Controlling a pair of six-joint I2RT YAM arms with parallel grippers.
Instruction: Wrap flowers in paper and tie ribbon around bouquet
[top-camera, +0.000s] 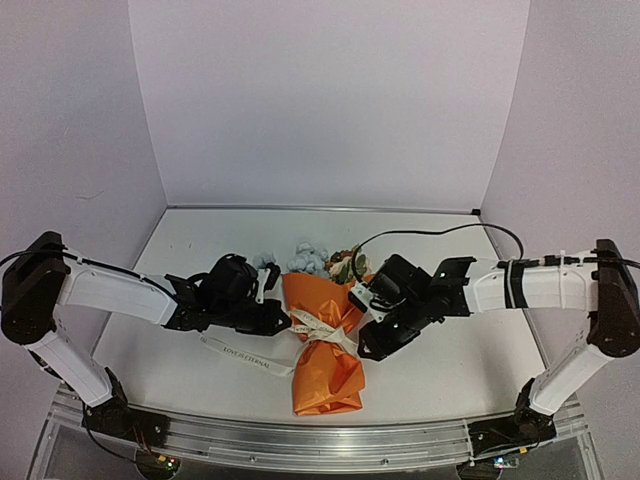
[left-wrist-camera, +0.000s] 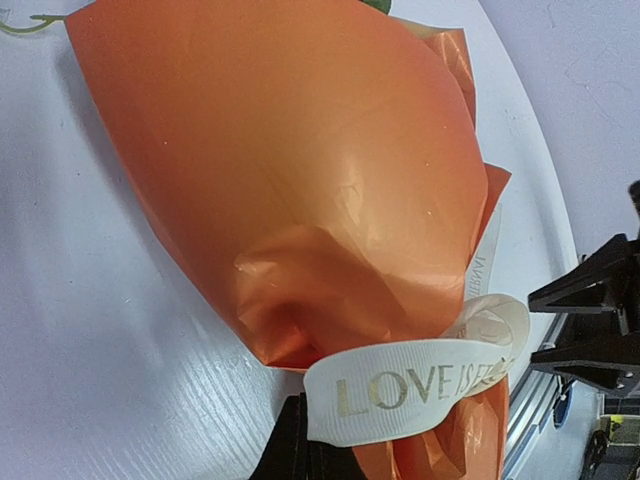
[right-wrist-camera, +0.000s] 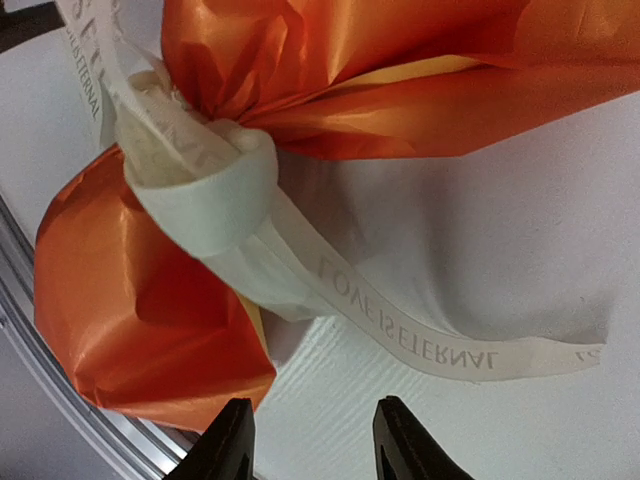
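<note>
The bouquet lies on the table in orange wrapping (top-camera: 328, 380), cinched at its middle by a white ribbon (top-camera: 318, 330) lettered "LOVE IS ETERNAL". Left of the wrapping, my left gripper is shut on one length of ribbon, which runs from its tips to the cinched middle. My right gripper is open just right of the bouquet, with nothing between its fingers. In the right wrist view, a ribbon loop (right-wrist-camera: 205, 205) stands at the middle, and a loose ribbon tail (right-wrist-camera: 420, 350) stretches out over the table.
Pale blue flowers (top-camera: 308, 258) and cream ones (top-camera: 342, 265) show at the bouquet's top, partly behind the right arm. Another ribbon tail (top-camera: 247, 358) rests on the table at the left. A metal rail (top-camera: 320, 440) edges the front. The back of the table is mostly clear.
</note>
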